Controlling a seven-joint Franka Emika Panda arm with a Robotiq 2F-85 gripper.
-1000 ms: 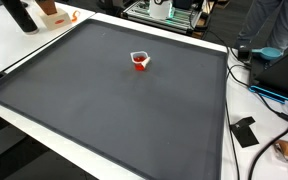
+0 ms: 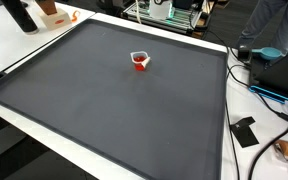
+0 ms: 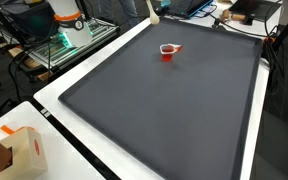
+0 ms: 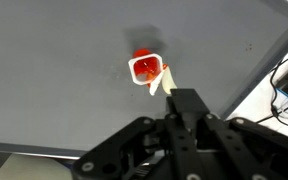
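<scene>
A small white-rimmed cup [image 2: 140, 61] with red on it and inside it stands on the dark grey mat [image 2: 114, 110], towards its far side. The same cup [image 3: 168, 52] appears in the second exterior view, with an orange-red piece at its rim. In the wrist view, my gripper is shut on a pale, slender utensil [image 4: 167, 80], whose end shows beside the cup [image 4: 145, 69]. The utensil [image 3: 153, 11] hangs past the mat's far edge in the second exterior view. Its upper part is hidden.
Much of the mat is bare. Brown and white items [image 2: 52, 12] stand beyond its far left corner. Black cables [image 4: 277, 85] lie off the mat in the wrist view. A pale box [image 3: 26, 155] sits at the near left.
</scene>
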